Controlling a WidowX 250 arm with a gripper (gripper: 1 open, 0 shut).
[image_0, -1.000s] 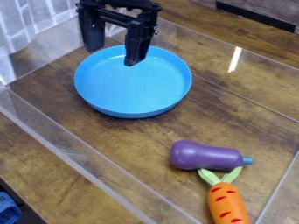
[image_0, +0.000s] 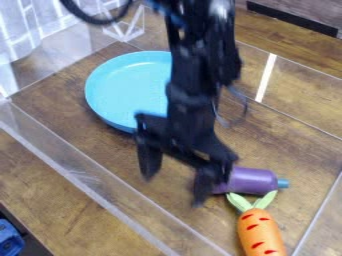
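My black gripper (image_0: 174, 172), blurred by motion, hangs low in the middle of the camera view with its fingers apart, open, left of a purple eggplant (image_0: 254, 181) that it partly hides. An orange toy carrot (image_0: 261, 234) with pale green leaves lies below the eggplant at the bottom right. Behind the gripper, a blue plate (image_0: 110, 90) is partly covered by my arm.
A wooden floor (image_0: 60, 130) surrounds the objects, bordered by clear plastic walls along the left and right. A small blue object (image_0: 8, 240) sits at the bottom left corner. Bare wood lies left of the gripper.
My gripper has moved down from above the blue plate toward the eggplant, now covering part of both. The eggplant and carrot look unmoved.
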